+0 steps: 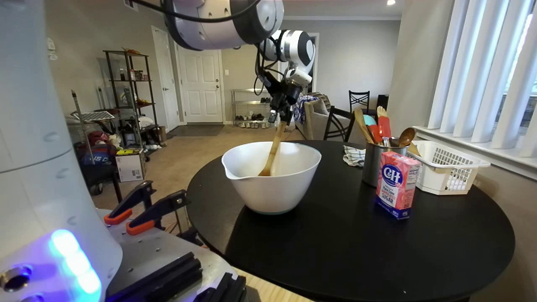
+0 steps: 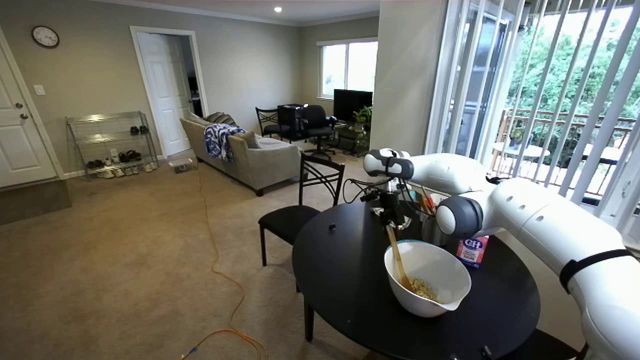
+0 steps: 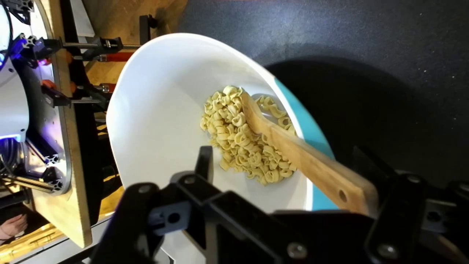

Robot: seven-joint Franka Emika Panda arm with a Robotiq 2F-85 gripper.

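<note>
A white mixing bowl (image 1: 272, 193) with a teal outer band stands on the black round table (image 1: 352, 241). Shell-shaped pasta (image 3: 242, 136) lies heaped inside it, best seen in the wrist view. A wooden spoon (image 3: 303, 154) leans in the bowl, its head in the pasta and its handle sticking up over the rim. My gripper (image 1: 280, 117) is open at the top of that handle. In the wrist view the handle's end lies across the gap between the fingers, nearer the right one. Whether either finger touches the wood cannot be told.
Right of the bowl stands a pink sugar box (image 1: 396, 185), with a metal utensil holder (image 1: 373, 163) and a white basket (image 1: 448, 168) behind it. A cloth (image 1: 354, 156) lies farther back. The table's front is clear.
</note>
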